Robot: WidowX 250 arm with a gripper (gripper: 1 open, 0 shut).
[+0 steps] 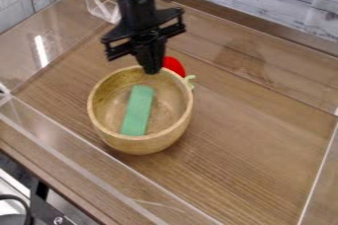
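My gripper (148,59) is shut and hangs over the back part of a wooden bowl (168,130), its tip near or just above the rim. Inside the bowl lies a green block (137,112). A red object (173,66) with a pale green part sits behind the bowl at its right, partly hidden by it. Nothing shows held by the gripper, though its fingertips are small and dark.
The wooden table (251,150) is clear on the right and at the front right. A pale raised edge runs along the back left, and a dark cable is at the lower left corner.
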